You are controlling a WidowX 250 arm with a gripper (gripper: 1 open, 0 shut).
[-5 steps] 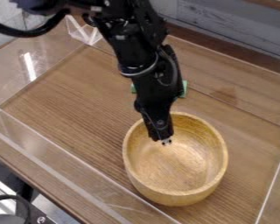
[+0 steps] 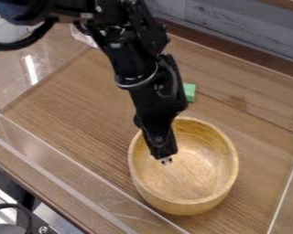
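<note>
The black gripper (image 2: 161,151) points down over the left part of an oval yellow bowl (image 2: 204,187), its tips well inside the rim, just left of the centre. It looks shut, with nothing clearly visible between its fingers; the bowl floor seen around it looks empty.
A small green object (image 2: 189,91) lies behind the arm, partly hidden. The wooden table (image 2: 70,119) has free room to the left and right. A white wall runs along the back, and a clear item stands at the back left. A dark cable is at the bottom left.
The gripper has shifted slightly left and down over the bowl, and now hides part of its back-left area. The bowl appears unmoved.
</note>
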